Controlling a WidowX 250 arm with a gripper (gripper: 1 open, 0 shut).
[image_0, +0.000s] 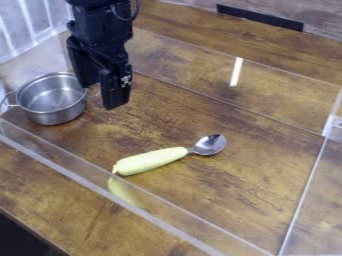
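Observation:
My black gripper (99, 88) hangs at the upper left, just right of a steel pot (48, 106), open, its arm rising out of the top of the view. A pale yellow-green handled spoon (152, 160) with a steel bowl lies on the wooden table (254, 190) in the middle, apart from the gripper.
Clear panels or edges run along the left, front and right of the work area. The table's right half and back are free. A dark strip lies at the back right, and a short white strip stands at the middle right.

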